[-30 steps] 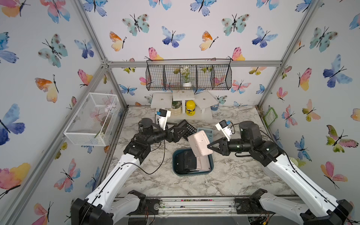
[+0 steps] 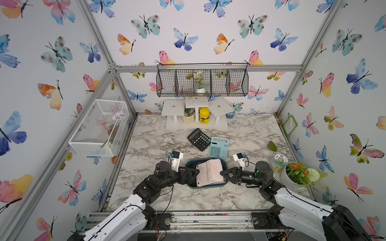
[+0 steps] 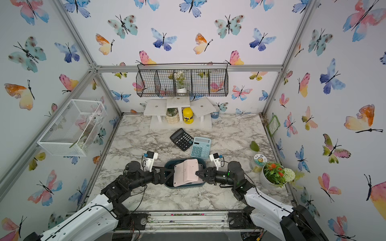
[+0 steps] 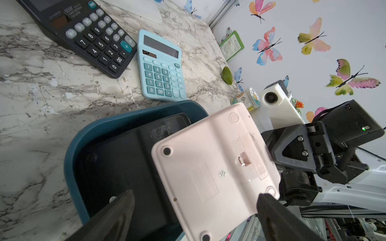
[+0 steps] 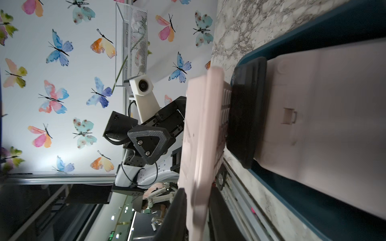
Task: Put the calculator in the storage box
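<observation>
A pale pink calculator [image 2: 209, 172] is tilted face-down above the dark teal storage box [image 3: 170, 163], over a black calculator [image 4: 120, 168] and another pink one [image 5: 321, 120] lying inside. My right gripper [image 2: 225, 173] is at the pink calculator's right edge; in the right wrist view that edge is between its fingers, though they no longer grip it. My left gripper is open at the box's left side, its fingers either side of the calculator's near part, low in the left wrist view.
A black calculator [image 2: 199, 139] and a light blue calculator [image 2: 218, 147] lie behind the box. A white shelf stand [image 2: 172, 107] is at the back. A flowerpot [image 2: 297, 176] and a jar [image 3: 258, 162] stand at the right. The left of the table is clear.
Both arms have come down and toward the front. The pink calculator has come down over the box with my right gripper, and my left gripper has moved in to the box's left side. Just now my right gripper let go of the pink calculator while it was still tilted over the other two in the box.
</observation>
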